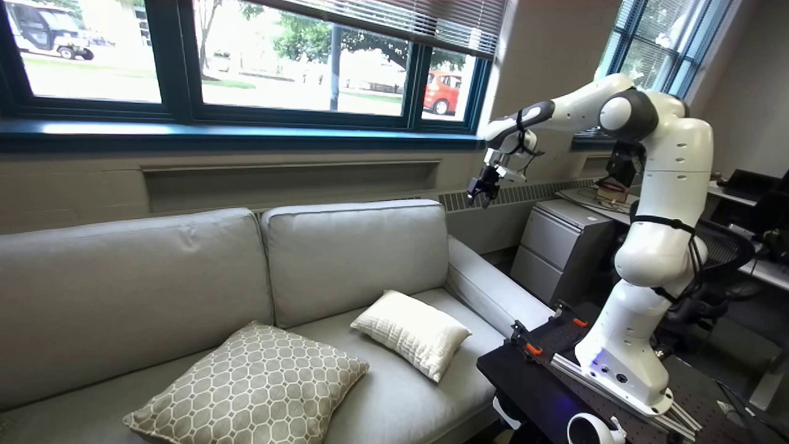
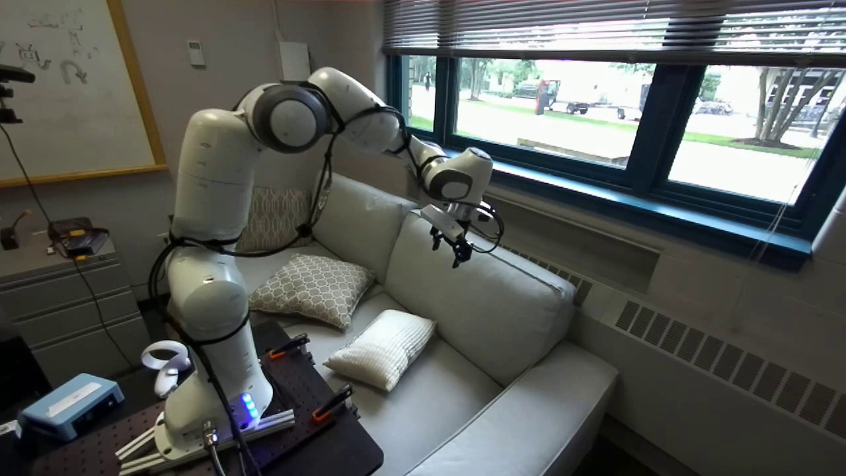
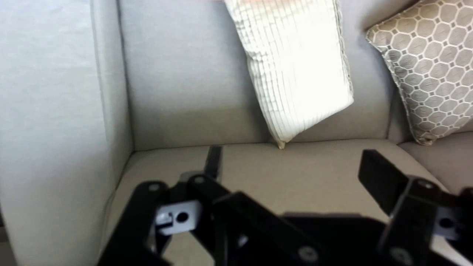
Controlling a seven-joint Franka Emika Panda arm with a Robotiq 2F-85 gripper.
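Observation:
My gripper [image 1: 479,200] hangs in the air near the right end of the couch back, well above the seat. Its black fingers [image 3: 380,179] stand wide apart in the wrist view, with only the couch behind the gap. A small white ribbed pillow [image 1: 412,333] lies tilted on the right seat cushion, apart from the gripper. In the wrist view this white pillow [image 3: 301,66] shows beyond the fingers, partly cut off at the top. The larger grey-beige patterned pillow [image 2: 313,287] rests farther along the couch.
The couch armrest [image 1: 495,288] lies beside the seat, and the black robot table [image 2: 349,444] stands in front of the seat. Clamps [image 1: 526,341] stick up at the table's edge. Behind the couch run the windowsill [image 1: 296,137] and a wall heater [image 2: 714,361]. Much of the seat is bare.

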